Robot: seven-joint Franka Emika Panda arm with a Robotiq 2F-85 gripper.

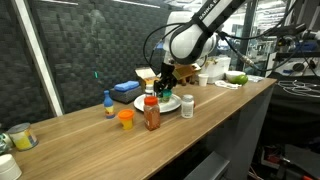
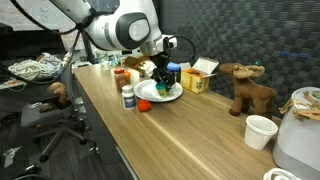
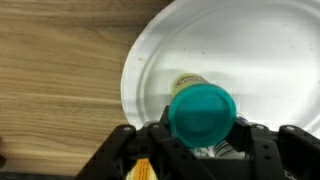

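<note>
A round teal object (image 3: pixel 202 114), like a cup or a capped container, sits between the fingers of my gripper, which is shut on it. A pale yellowish end (image 3: pixel 187 81) shows just beyond the teal top in the wrist view. Below lies a white plate (image 3: pixel 150 62); in exterior view 2 the teal object (image 2: pixel 161 89) is over the plate (image 2: pixel 174 92). Whether its base touches the plate cannot be made out. From exterior view 1, the gripper (image 1: pixel 168 91) is low over the plate (image 1: pixel 143 102).
Near the plate stand a red-lidded jar (image 1: pixel 152 114), a white-lidded jar (image 1: pixel 187 106), an orange cup (image 1: pixel 126 118) and a blue bottle (image 1: pixel 108 104). A brown toy moose (image 2: pixel 243 88) and white cup (image 2: pixel 260 131) stand farther along. The wooden counter's front (image 2: pixel 185 145) is clear.
</note>
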